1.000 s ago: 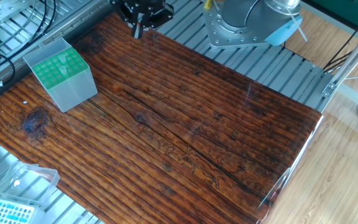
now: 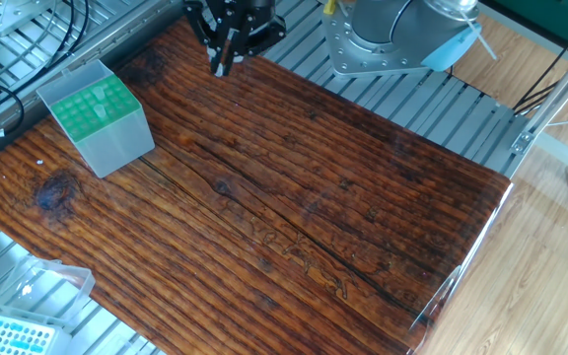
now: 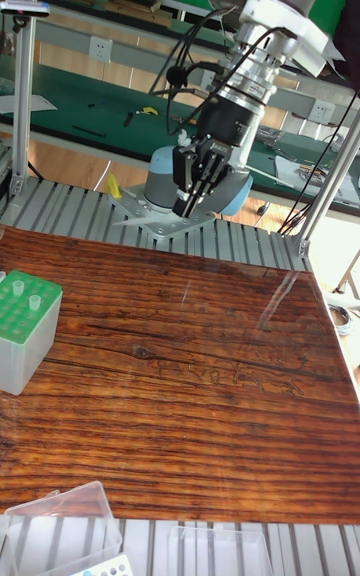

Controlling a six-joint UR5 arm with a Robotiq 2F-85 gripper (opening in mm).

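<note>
High at the table's back edge hangs my gripper (image 2: 222,70), pointing downward, well to the right of the tip box in exterior view 2. Its fingers look close together, but neither view shows clearly whether there is a gap or anything thin between them. In exterior view 3 the gripper (image 3: 187,207) appears in front of the robot's base. The frosted box (image 2: 116,146) stands upright on the wooden board with a green perforated top (image 2: 85,110). Two pale small pieces stick up from that green top (image 3: 23,299).
The brown wooden board (image 2: 294,217) is bare apart from the box. Off its front left edge lie a clear lid (image 2: 52,286) and a white rack with blue spots (image 2: 13,335). The grey robot base (image 2: 378,30) stands behind the board.
In exterior view 2 the gripper has come slightly down and to the right, and its fingers have turned a little. The box and the board stay put.
</note>
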